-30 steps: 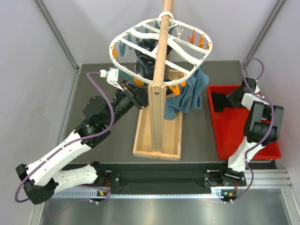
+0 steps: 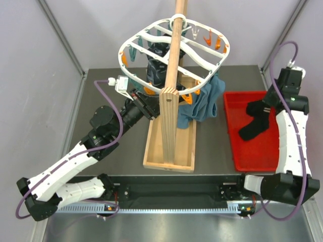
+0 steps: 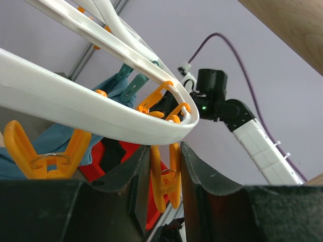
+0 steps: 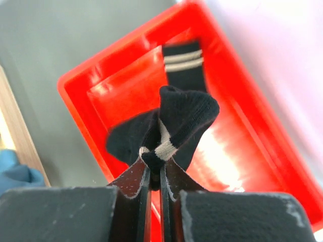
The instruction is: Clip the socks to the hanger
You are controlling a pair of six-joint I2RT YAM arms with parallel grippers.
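The white oval hanger (image 2: 174, 55) is mounted on a wooden pole and carries orange and teal clips. My left gripper is shut on an orange clip (image 3: 160, 189) at the hanger's rim, squeezing its handles from both sides. Over the red tray, my right gripper is shut on the cuff of a black sock (image 4: 189, 111), whose body bulges up in front of the fingers. A second cuff with two white stripes (image 4: 182, 65) shows behind it; the overlap hides which sock it belongs to. From above, black sock fabric (image 2: 255, 128) hangs beside the right gripper.
The red tray (image 2: 245, 160) is at the right of the table. Blue cloth (image 2: 204, 101) and dark patterned cloth (image 2: 158, 63) hang from the hanger. Its wooden base (image 2: 154, 165) and post (image 2: 169, 131) stand mid-table, with bare grey surface between base and tray.
My right arm has risen from the tray and swung upright, lifting black sock fabric with it. The left arm has stayed still at the hanger.
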